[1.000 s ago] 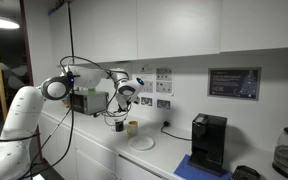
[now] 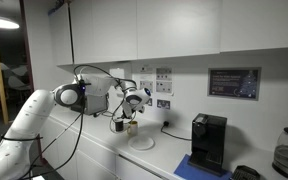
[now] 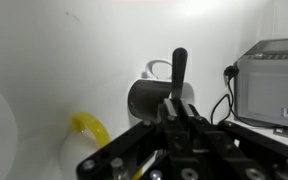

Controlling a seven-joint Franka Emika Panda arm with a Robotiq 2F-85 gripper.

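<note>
A slim black utensil, perhaps a spoon or spatula, stands between the fingers of my gripper, which is shut on it. In the wrist view its end reaches up past a dark mug with a pale handle. Lower left of that mug is a yellow mug, partly cut off by a white shape at the frame's edge. In the exterior view my gripper hangs above the counter, over the yellow mug and near the dark mug. The utensil is too small to make out there.
A white plate lies on the counter in front of the mugs. The grey microwave with a black cable is at the right of the wrist view. A black coffee machine stands farther right on a blue mat, with free counter between.
My arm has swung to the right and the gripper is lower, moving from above the dark mug toward the yellow mug. Mugs and plate look unmoved.
</note>
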